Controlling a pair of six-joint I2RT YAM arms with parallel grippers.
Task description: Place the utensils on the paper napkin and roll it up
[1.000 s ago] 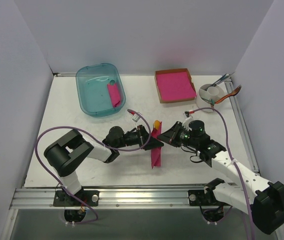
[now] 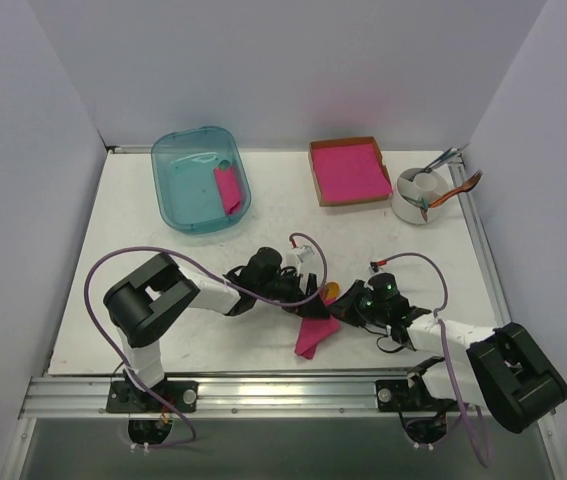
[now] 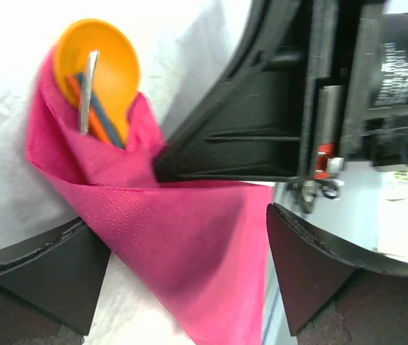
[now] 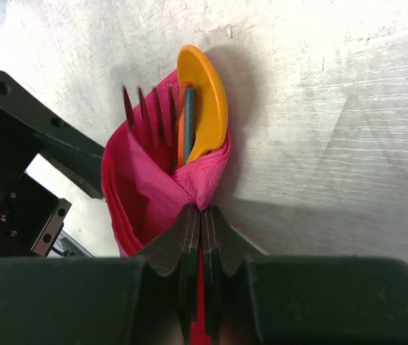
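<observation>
A pink napkin (image 2: 313, 335) lies wrapped round a bundle of utensils near the middle front of the table. Out of its upper end stick a yellow spoon (image 4: 207, 108), a fork (image 4: 151, 118) with dark tines and a thin blue-grey piece (image 4: 188, 123) beside an orange one. My right gripper is shut on the napkin just below the spoon's bowl. Spread wide, my left gripper stands open with the napkin passing between its fingers, a gap showing beside the right finger (image 3: 347, 280). The utensils' lower parts are hidden inside the wrap.
At the back left is a teal bin (image 2: 178, 185) with another pink bundle (image 2: 228, 189) in it. A brown box (image 2: 315, 185) of pink napkins (image 2: 351, 173) and a white utensil holder (image 2: 403, 205) stand at the back right. Bare table lies left of the arms.
Both grippers and the bundle have come down and toward the table's front, slightly to the right. The bundle's lower end now slants left, and the spoon's bowl shows wider from above.
</observation>
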